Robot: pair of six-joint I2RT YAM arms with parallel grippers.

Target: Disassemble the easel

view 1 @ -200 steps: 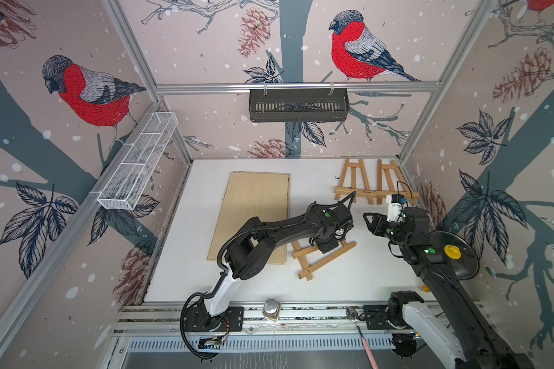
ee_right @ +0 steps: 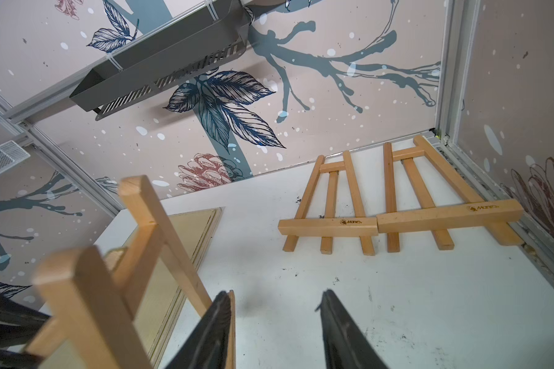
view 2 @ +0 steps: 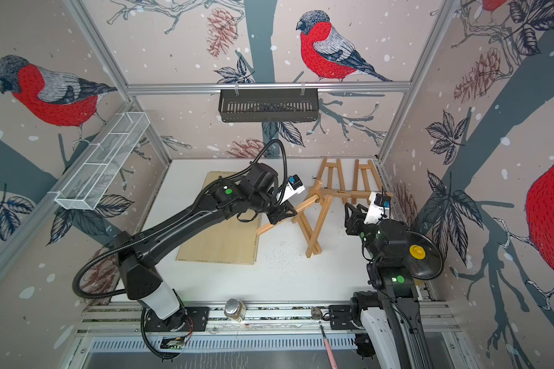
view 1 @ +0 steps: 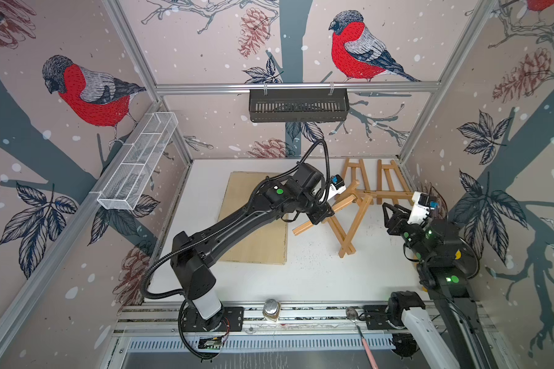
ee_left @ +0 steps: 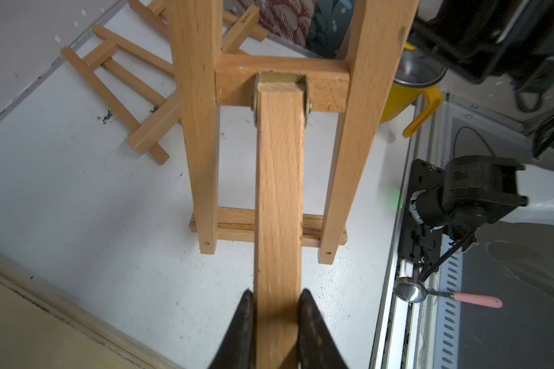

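Observation:
A wooden easel (view 1: 354, 230) is held up at the middle right of the table, with my left gripper shut on its middle bar (ee_left: 279, 184). A metal hinge bracket (ee_left: 282, 77) joins that bar to the crosspiece between the side legs. In the right wrist view the upper ends of the easel's legs (ee_right: 83, 295) stand at the lower left. To the right of the easel my right gripper hangs with its fingers apart and nothing between them.
Two other wooden easels (ee_right: 326, 224) lie at the back right. A plywood board (view 1: 246, 240) covers the left-middle table. A yellow mug (ee_left: 418, 101) shows at the right edge in the left wrist view. A dark shelf (view 1: 298, 107) hangs on the back wall.
My left arm has risen and moved back, lifting the easel, whose legs have swung toward upright. The right arm has risen and moved slightly forward and right.

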